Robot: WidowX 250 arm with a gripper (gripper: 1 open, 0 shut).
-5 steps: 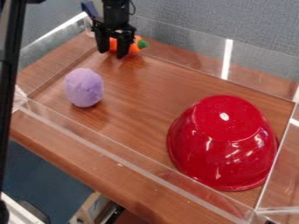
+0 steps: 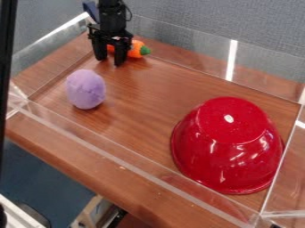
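Note:
My black gripper (image 2: 110, 53) is low at the back left of the wooden table, right at an orange toy carrot (image 2: 134, 48) with a green end. The carrot is partly hidden behind it; whether the fingers are shut on it I cannot tell. A lilac egg-shaped object (image 2: 85, 89) lies on the table nearer the front left. A large glossy red bowl (image 2: 226, 145) sits upside down at the right.
Clear low walls (image 2: 233, 61) surround the wooden work area (image 2: 161, 98). The middle of the table is clear, and a grey padded wall (image 2: 238, 22) stands behind.
My gripper has shifted slightly left and down over the last second, and the carrot appears slightly lower in view. The egg and bowl are unchanged.

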